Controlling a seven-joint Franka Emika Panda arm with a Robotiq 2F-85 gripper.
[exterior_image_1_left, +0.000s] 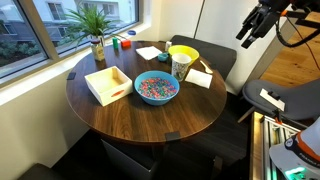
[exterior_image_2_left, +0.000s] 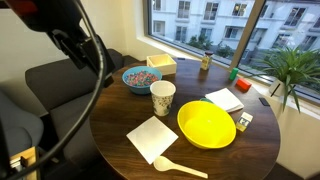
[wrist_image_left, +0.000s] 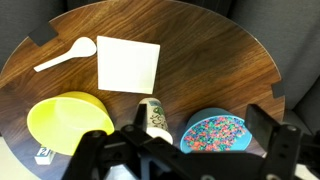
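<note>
My gripper is open above the round wooden table, its two fingers wide apart in the wrist view and nothing between them. Below it, a patterned white cup and a blue bowl of small colourful pieces are partly hidden by the gripper's body. Left of the cup in that view is a yellow bowl. A white sheet lies flat, with a white spoon beside it. From the first exterior view, the gripper hangs high at the right, clear of everything on the table.
An open cream box stands left of the blue bowl. A potted plant and small items, including a green block, line the window side. The table's near left part is bare.
</note>
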